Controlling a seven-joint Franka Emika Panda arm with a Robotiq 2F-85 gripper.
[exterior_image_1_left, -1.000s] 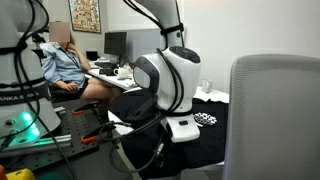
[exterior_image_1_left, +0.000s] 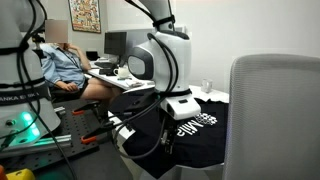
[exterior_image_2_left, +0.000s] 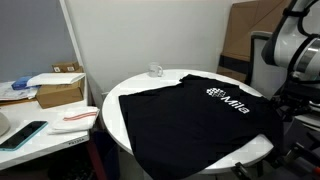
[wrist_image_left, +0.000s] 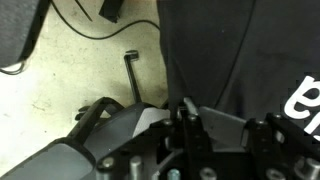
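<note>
A black shirt (exterior_image_2_left: 190, 125) with white "Mila" lettering lies spread over a round white table, part of it draping past the near edge. In the wrist view, the shirt's dark cloth (wrist_image_left: 205, 45) runs in folds down to my gripper, which is shut at the shirt's edge. The cloth appears pinched between its fingertips, though the contact itself is small and dark. From exterior view 1, the gripper (exterior_image_1_left: 170, 131) is low over the near side of the shirt, partly hidden by the white wrist housing.
A grey chair back (exterior_image_1_left: 272, 115) stands close on the right. A white mug (exterior_image_2_left: 155, 69) is at the table's back. A side desk with a phone (exterior_image_2_left: 23, 134), folded white cloth (exterior_image_2_left: 76, 117) and boxes stands left. A person sits behind the arm.
The arm has risen and shifted slightly toward the left in exterior view 1. The shirt's near part has shifted with it, and more of the white lettering shows.
</note>
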